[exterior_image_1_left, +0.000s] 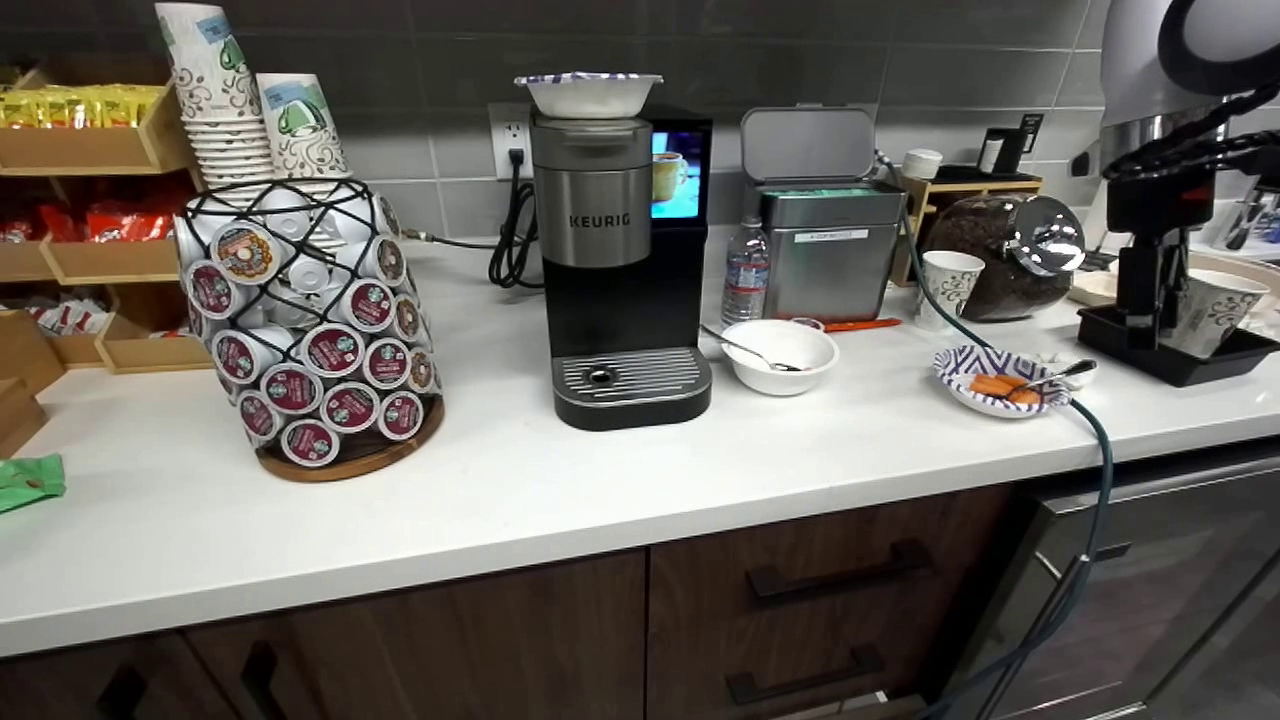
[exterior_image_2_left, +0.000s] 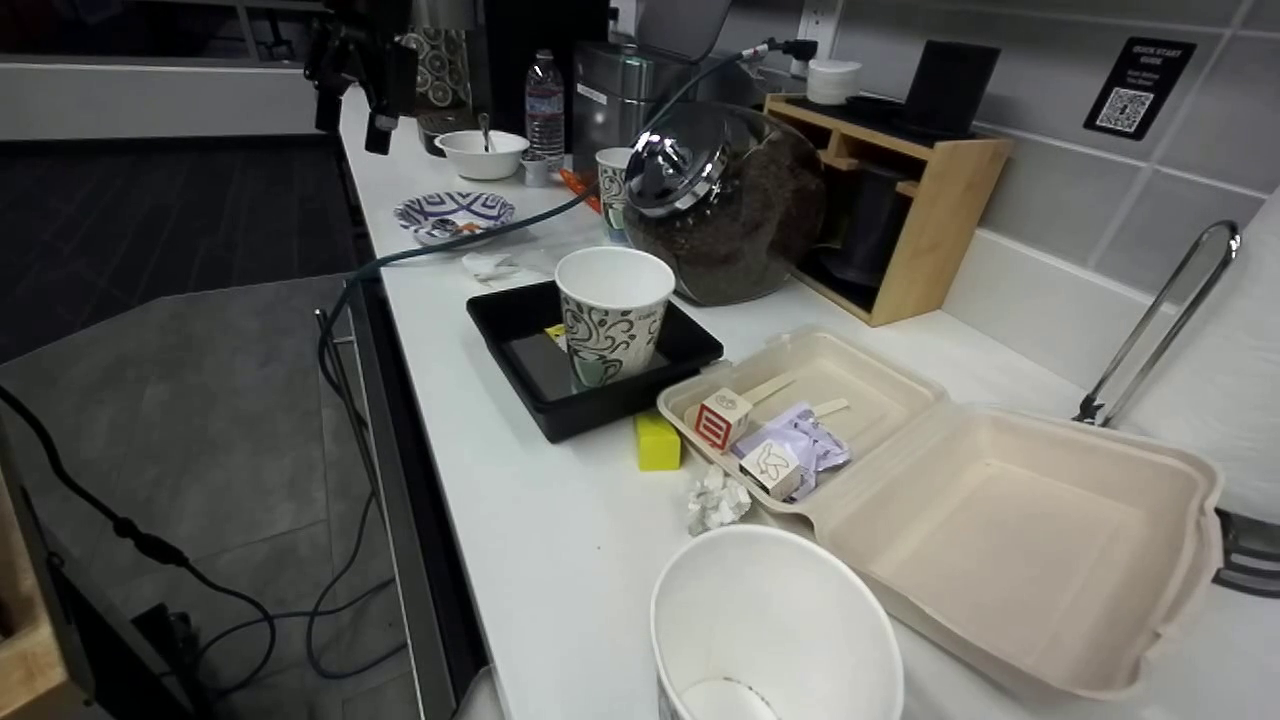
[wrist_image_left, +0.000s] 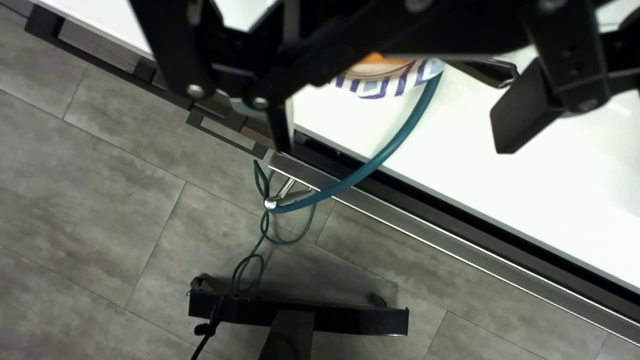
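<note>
My gripper stands open above the counter's front edge, its fingers (wrist_image_left: 517, 117) wide apart with nothing between them. Behind the fingers in the wrist view, partly covered by the gripper's body, is a purple-patterned bowl (wrist_image_left: 375, 87). In exterior view 1 the same bowl (exterior_image_1_left: 960, 378) holds orange pieces and a dark-handled utensil. The gripper (exterior_image_1_left: 1146, 306) appears there at the right, in front of a black tray (exterior_image_1_left: 1182, 364) with a patterned paper cup (exterior_image_1_left: 1209, 314) in it. From the far side, the gripper (exterior_image_2_left: 355, 125) hangs at upper left.
A teal cable (wrist_image_left: 390, 150) crosses the counter edge. A white bowl (exterior_image_1_left: 780, 372) with a spoon, a Keurig machine (exterior_image_1_left: 594, 216) and a coffee-pod holder (exterior_image_1_left: 312, 324) stand leftward. An open takeout box (exterior_image_2_left: 1044, 540) and another cup (exterior_image_2_left: 780, 600) lie beyond the tray. The front middle counter is clear.
</note>
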